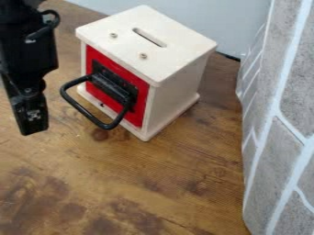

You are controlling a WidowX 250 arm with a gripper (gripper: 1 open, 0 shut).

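A pale wooden box point(172, 64) with a slot in its top stands on the wooden floor, its front a red panel point(138, 114) carrying a black latch plate and a black bar handle point(84, 114). My gripper point(29, 113) is at the left edge, left of the handle and apart from it, partly out of frame. Its fingertips point down over the floor; whether they are open or shut is hard to make out.
A grey brick-patterned wall point(278, 138) runs along the right side, close to the box. A pale wall point(233, 20) is behind. The wooden floor point(147, 193) is clear in front of the box.
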